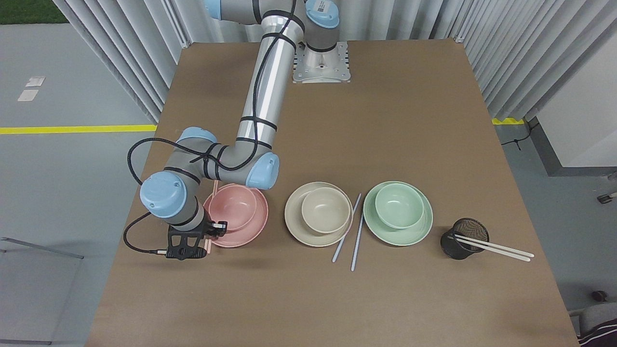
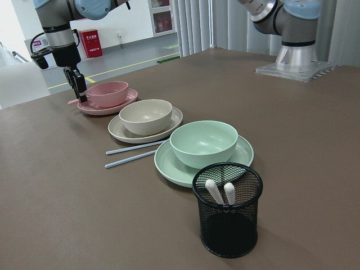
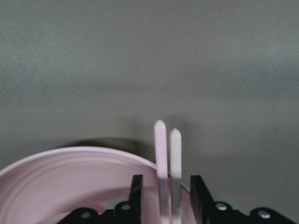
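Observation:
Two pink chopsticks [image 3: 161, 149] lie on the pink plate [image 3: 70, 182], their tips past its rim, between the separated fingers of my gripper, which is open. In the front view the pink bowl [image 1: 234, 205] sits on that plate, largely beside my wrist; in the left view my gripper [image 2: 79, 95] is low at the plate's left edge.
A cream bowl [image 1: 325, 210] on its plate, two pale blue chopsticks [image 1: 357, 248], a green bowl [image 1: 399, 205] on its plate and a black mesh cup [image 1: 457, 248] with white chopsticks stand to the right. The table's front area is clear.

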